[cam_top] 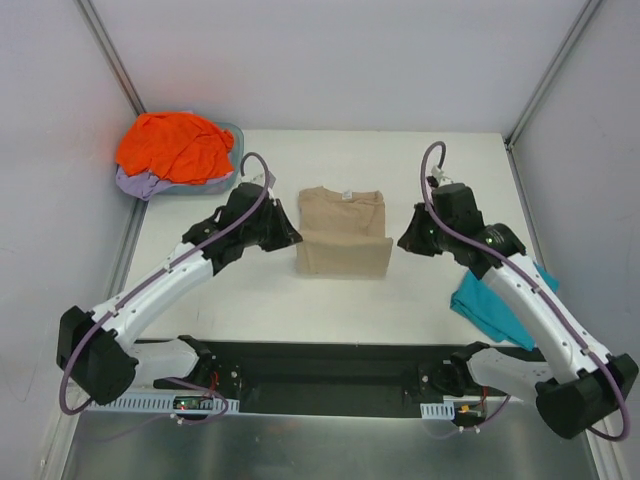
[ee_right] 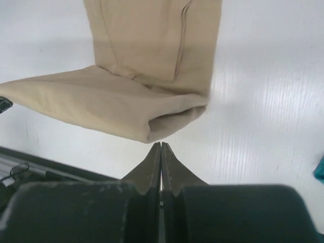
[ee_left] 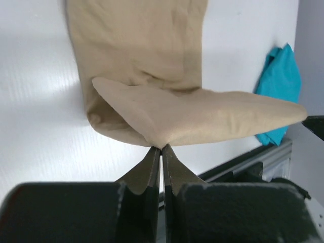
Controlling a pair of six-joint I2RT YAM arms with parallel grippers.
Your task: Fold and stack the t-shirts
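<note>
The beige t-shirt (cam_top: 342, 210) lies in the middle of the table, its upper part flat and its near edge lifted and folded back towards the collar. My left gripper is shut on one lifted corner of it. At the opposite corner, my right gripper is shut, with the cloth edge just left of its tips and no fabric visible between them. The raised band of cloth spans the space between both grippers in the top view. A teal t-shirt (cam_top: 490, 308) lies at the right, partly hidden under the right arm.
A grey-blue basket (cam_top: 236, 150) at the back left holds an orange cloth (cam_top: 175, 148) and a purple cloth (cam_top: 142, 184). Bare white table (cam_top: 445, 160) surrounds the beige shirt. A dark channel (cam_top: 330, 375) runs along the front edge.
</note>
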